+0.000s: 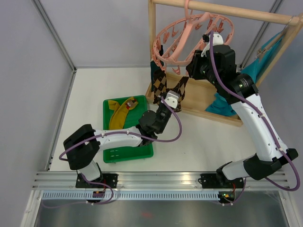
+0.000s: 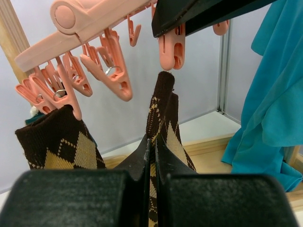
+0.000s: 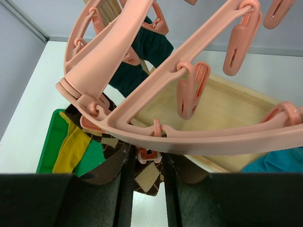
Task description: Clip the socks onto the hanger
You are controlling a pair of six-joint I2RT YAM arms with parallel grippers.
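A brown-and-tan argyle sock rises from my left gripper, which is shut on its cloth; the sock's dark top edge stands just below a pink clip, with a small gap between. That clip belongs to the round pink hanger. My right gripper is shut on it, and in the left wrist view a dark finger covers the clip's upper part. A matching argyle sock hangs from clips at the hanger's left. Seen from above, the held sock is below the right gripper's tips.
A green tray with a yellow sock lies beneath the left arm. Dark green cloth hangs at the hanger's far left. The wooden frame holds the hanger; teal cloth drapes on the right.
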